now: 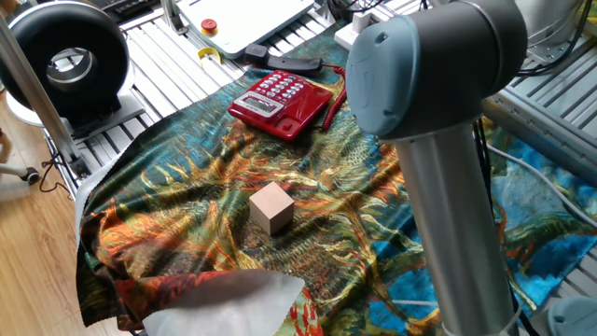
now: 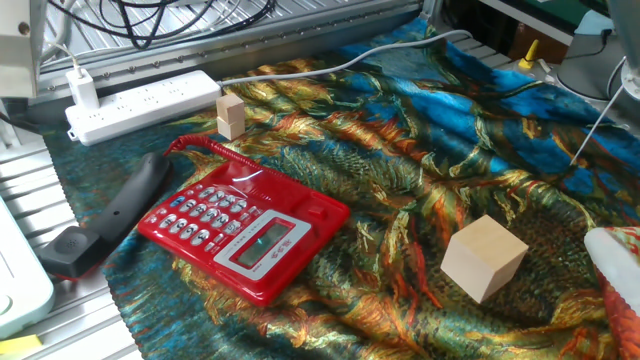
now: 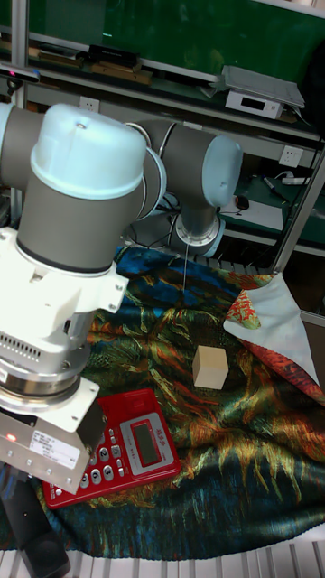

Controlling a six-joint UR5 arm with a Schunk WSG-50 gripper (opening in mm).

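A red telephone (image 2: 250,225) with silver keys lies on the patterned cloth. Its black handset (image 2: 120,215) is off the cradle, lying beside the phone and joined to it by the red coiled cord (image 2: 215,148). Apart from the phone, a large wooden cube (image 2: 484,258) rests on the cloth. Two small wooden pieces (image 2: 230,118), apparently stacked, stand near the power strip. In exterior view 3 my gripper's housing (image 3: 48,448) hangs in front of the phone and covers part of it. The fingers cannot be made out in any view, nor whether they hold anything.
A white power strip (image 2: 150,108) with a plug in it lies along the cloth's back edge. The cloth (image 1: 187,173) is wrinkled, with one corner folded over to its pale underside (image 1: 229,308). A black ring-shaped object (image 1: 65,61) stands off the cloth.
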